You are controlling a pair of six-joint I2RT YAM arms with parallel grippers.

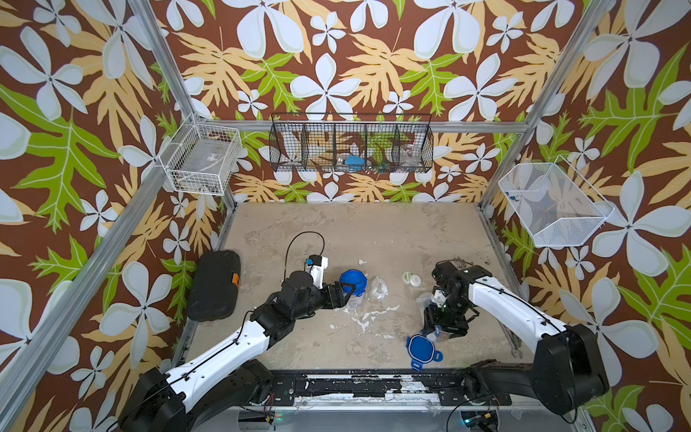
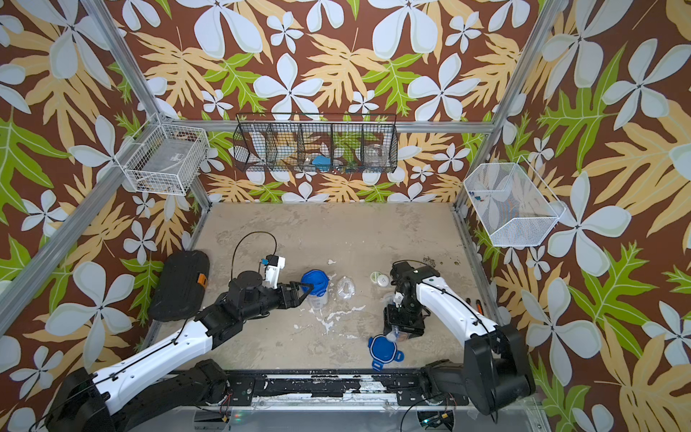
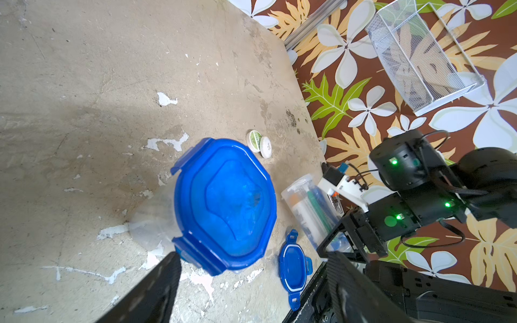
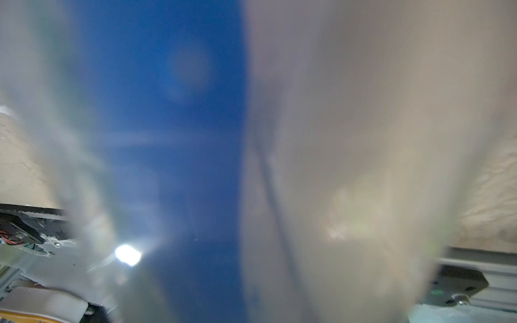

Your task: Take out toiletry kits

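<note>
A clear container with a blue lid (image 3: 223,199) stands mid-table, with my left gripper (image 1: 344,291) open beside it. A clear container with toiletry items (image 3: 312,210) is at my right gripper (image 2: 399,320), near a loose blue lid (image 1: 421,349). The top views and left wrist view do not show clearly how the right fingers stand or grip; the right wrist view is filled by blurred clear plastic and blue.
Two small round tins (image 1: 411,278) and a clear plastic piece (image 1: 378,288) lie mid-table. A black case (image 1: 213,284) is at left. Wire baskets hang on three walls. The back table is clear.
</note>
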